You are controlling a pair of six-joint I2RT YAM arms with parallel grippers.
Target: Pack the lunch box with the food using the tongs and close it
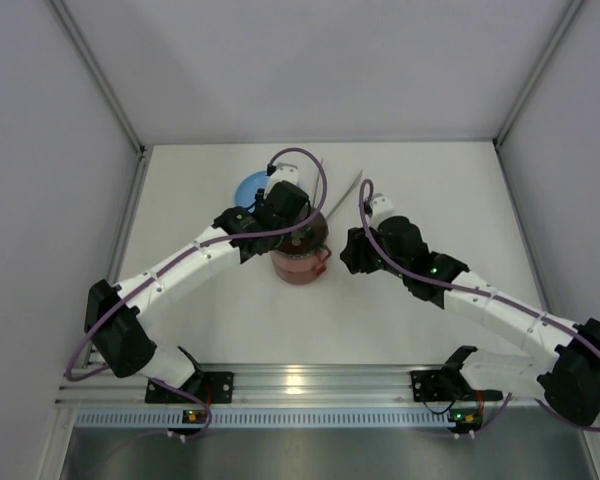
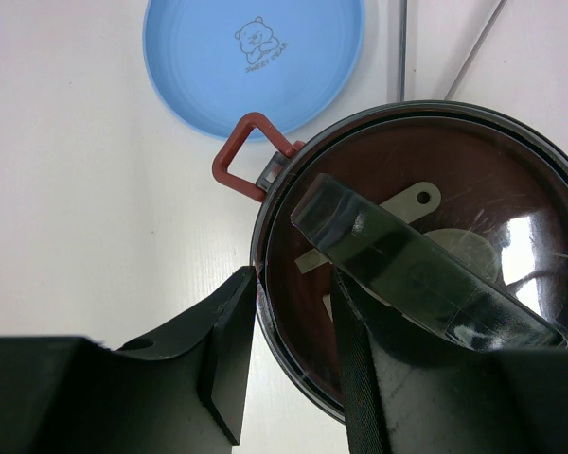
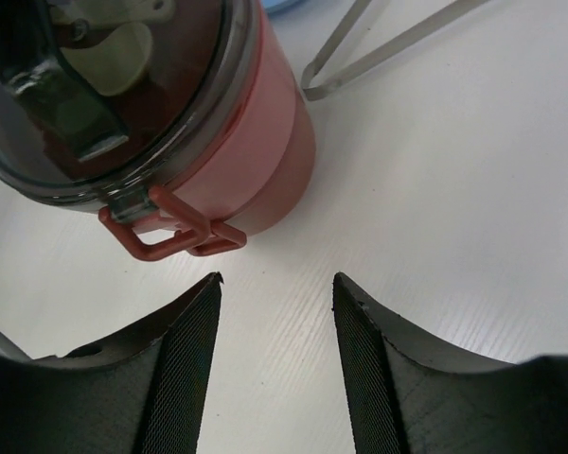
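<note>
The lunch box is a round pink pot [image 1: 298, 268] with a dark see-through lid [image 2: 312, 359] on top. A dark bar handle [image 2: 417, 265] crosses that lid. Red loops stick out at its sides: one loop at the upper left, another loop [image 3: 166, 236] on the near side in the right wrist view. My left gripper is part open over the pot's rim, the rim passing below between its fingers; nothing is gripped. Right of the pot, apart from it, my right gripper stands open with only bare table between its fingers.
Behind the pot lies a blue plate [image 2: 256, 57] with a bear print. A V-shaped metal strip [image 3: 388, 52] rests beside the plate and behind the pot. To the right and in front, the white table [image 1: 450, 200] is clear.
</note>
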